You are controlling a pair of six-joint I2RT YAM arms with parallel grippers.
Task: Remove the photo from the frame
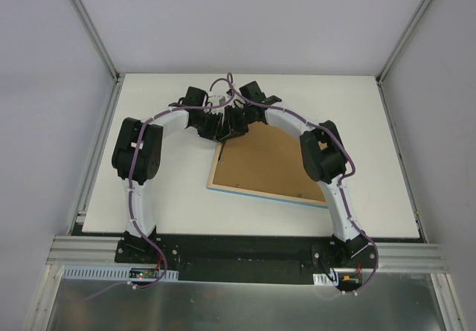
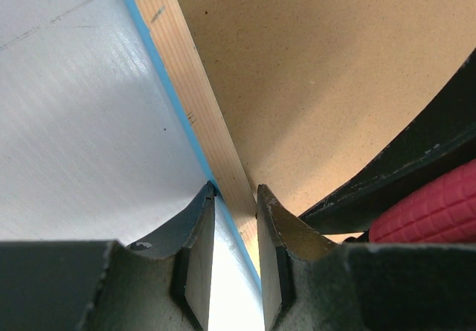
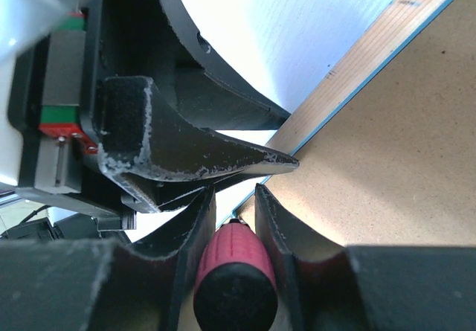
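The photo frame (image 1: 271, 167) lies back up on the white table, showing brown backing board (image 2: 297, 71) and a pale wooden rim (image 2: 186, 85) with a blue edge. My left gripper is at that rim, fingers slightly apart at the rim's width; whether they grip it is unclear. Beside it in the top view, my right gripper (image 1: 234, 123) is above the board's upper left part. In the right wrist view it is shut on a red cylindrical tool handle (image 3: 234, 271), its far end hidden near the rim. The photo itself is not visible.
Both arms meet at the frame's upper left, with the grippers very close together. Bare white table (image 1: 171, 204) is free left of and below the frame, and along the right side.
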